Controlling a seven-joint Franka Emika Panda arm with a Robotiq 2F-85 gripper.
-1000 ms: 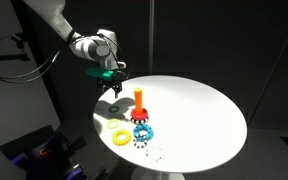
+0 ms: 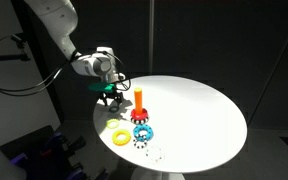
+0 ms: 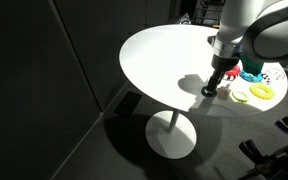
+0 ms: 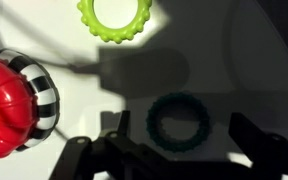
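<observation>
A small dark green ring (image 4: 178, 122) lies flat on the white round table (image 2: 199, 110), near its left edge in exterior view 1. My gripper is open just above it, with a finger to either side of the ring in the wrist view. The ring (image 2: 114, 109) appears apart from both fingers. A lime-green ring (image 4: 115, 15) lies close by. At the left of the wrist view is the red base (image 4: 6, 108) with a black-and-white checked rim, from which an orange post (image 2: 139, 100) rises in exterior view 1.
A yellow ring (image 2: 121, 138) and a blue ring (image 2: 142, 133) lie nearer the front of the table. A small black-and-white ring and a clear ring with dark dots lie beside them. The right side of the tabletop in exterior view 1 is clear.
My gripper has come down toward the table over the dark green ring. The rings and the post have stayed where they were.
</observation>
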